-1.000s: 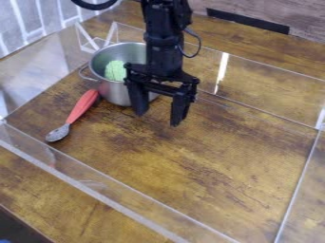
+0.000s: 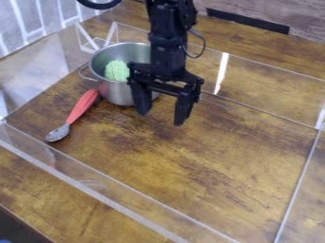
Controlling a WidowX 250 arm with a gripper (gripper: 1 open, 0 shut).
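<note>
A black robot arm comes down from the top centre, its gripper (image 2: 162,112) open in front of a steel pot (image 2: 110,96), low over the wooden table, with nothing visible between its fingers. The pot holds a pale green round object (image 2: 117,70). Left of the pot lies a spoon with a red handle (image 2: 80,106), its silver head toward the front left.
The wooden table (image 2: 203,180) is clear to the right and in front. Transparent panels or edges run along the left, front and right sides. A white slatted object (image 2: 26,19) is at the top left.
The gripper has shifted very slightly; the pot, green object and spoon look unchanged.
</note>
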